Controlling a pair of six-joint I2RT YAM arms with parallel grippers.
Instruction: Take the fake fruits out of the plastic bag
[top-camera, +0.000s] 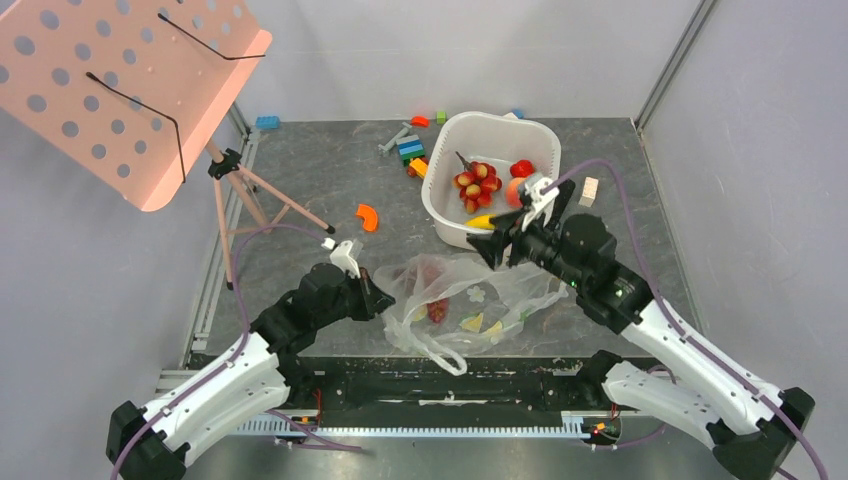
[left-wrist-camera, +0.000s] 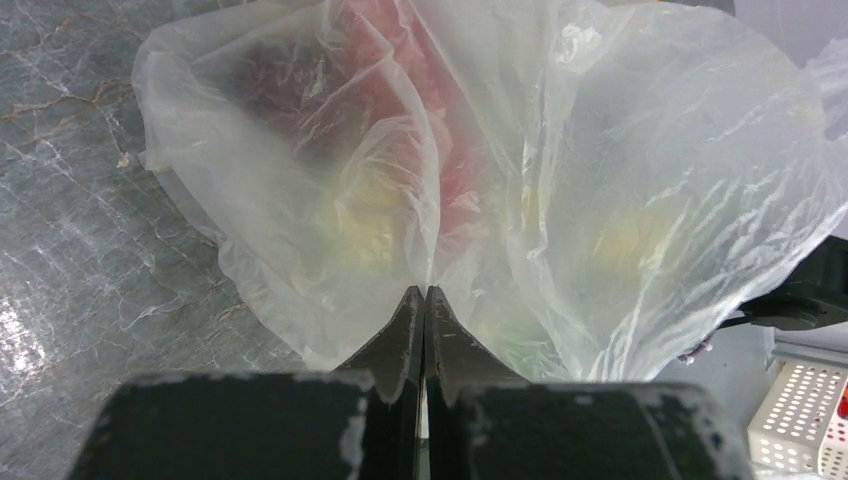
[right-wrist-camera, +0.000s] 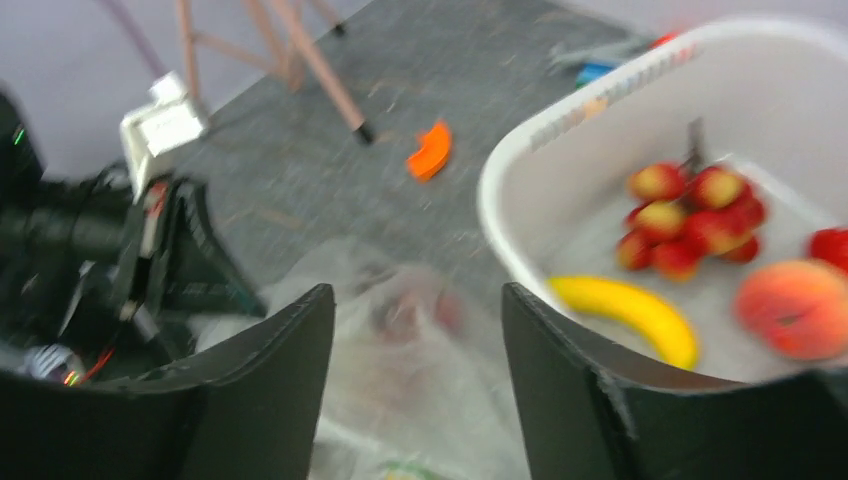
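A translucent plastic bag (top-camera: 470, 310) with fake fruits showing through it, red and yellow, lies at the front middle. My left gripper (top-camera: 380, 300) is at the bag's left side, shut; in the left wrist view its fingertips (left-wrist-camera: 410, 310) are against crumpled plastic. My right gripper (top-camera: 495, 245) hangs open above the bag and the basket's front edge, nothing seen between its fingers. The white basket (top-camera: 440, 210) holds red-yellow fruit bunch (top-camera: 475, 180), a banana (right-wrist-camera: 635, 310), a peach (right-wrist-camera: 790, 310) and a red fruit (top-camera: 520, 170).
An orange curved block (top-camera: 366, 216) lies left of the basket, several toy blocks behind it, a wooden block (top-camera: 589, 191) right of it. A pink stand (top-camera: 150, 110) occupies the back left. The floor between stand and bag is fairly clear.
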